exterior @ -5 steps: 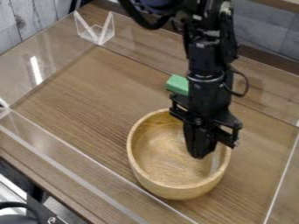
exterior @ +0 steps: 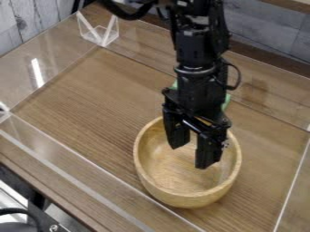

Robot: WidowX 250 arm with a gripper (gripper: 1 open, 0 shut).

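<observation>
My black gripper (exterior: 194, 136) hangs open over a round wooden bowl (exterior: 182, 186) in the lower middle, its fingers reaching down inside the rim area. Behind the arm, a green object (exterior: 218, 98) is mostly hidden. I see nothing held between the fingers.
The wooden table (exterior: 85, 109) is largely clear to the left and right of the bowl. A clear plastic piece (exterior: 100, 27) stands at the back left. Dark cables lie at the lower left corner.
The gripper has moved left across the bowl from its right side, and the arm now hides more of the green object.
</observation>
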